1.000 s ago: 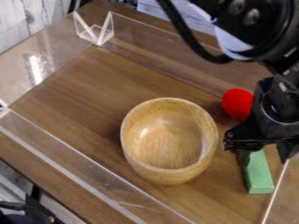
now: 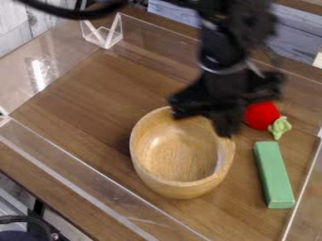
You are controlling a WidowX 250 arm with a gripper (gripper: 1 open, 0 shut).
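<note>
My gripper (image 2: 217, 115) is blurred in motion above the back right of a wooden bowl (image 2: 179, 169), its fingers hanging over the rim, and nothing shows held in it; it looks shut, though the blur hides detail. The bowl looks empty. A green block (image 2: 274, 177) lies to the bowl's right, and a red object (image 2: 262, 115) with a pale green top lies behind it, partly next to the gripper.
The wooden table (image 2: 82, 108) is clear left of and behind the bowl. Transparent rails edge the work area, with a clear bracket (image 2: 104, 33) at the back left corner.
My gripper reached down to the green block and closed its fingers without catching it. The arm has moved left and up from over the green block to above the bowl's back edge, uncovering the block. The bowl and block stay where they were.
</note>
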